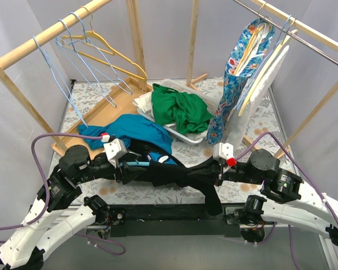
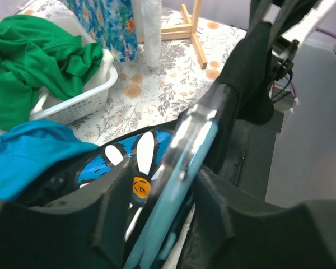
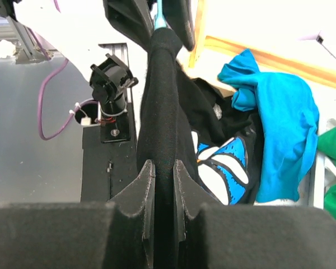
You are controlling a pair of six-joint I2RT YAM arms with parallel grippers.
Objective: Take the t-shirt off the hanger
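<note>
A black T-shirt (image 1: 174, 177) with a blue and white flower print (image 2: 144, 168) is stretched between both grippers, low at the front. A light blue hanger (image 2: 196, 157) runs along its dark fabric in the left wrist view, passing between the fingers of my left gripper (image 1: 125, 167), which is part open around it. My right gripper (image 1: 212, 170) is shut on a bunched strip of the black fabric (image 3: 165, 129), with the hanger's end showing beyond it, near the left gripper.
A white basket (image 1: 194, 136) holds green and white cloths. A teal cloth (image 1: 118, 126) lies at left behind the T-shirt. Empty hangers (image 1: 87, 67) hang on the left rail, garments (image 1: 234, 84) on the right one. Wooden rack legs border the floor.
</note>
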